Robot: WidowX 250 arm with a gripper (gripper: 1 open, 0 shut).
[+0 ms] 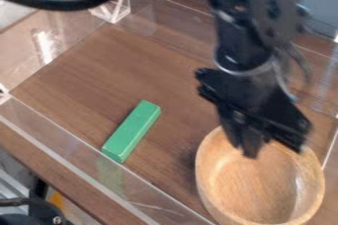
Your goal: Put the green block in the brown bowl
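The green block [132,131] lies flat on the brown table, left of the brown bowl [211,191]. Light wood forms the bowl, which stands at the lower right; the part of its inside that shows is empty. My dark gripper [246,142] points down over the bowl's far rim, blurred and some way right of the block. Its fingertips sit close together in the picture, but blur hides whether there is a gap. No object shows at them.
A clear low wall [99,165] runs along the table's left front side, close to the block's near end. The table [99,66] is bare behind and left of the block. A black cable [59,4] hangs across the top left.
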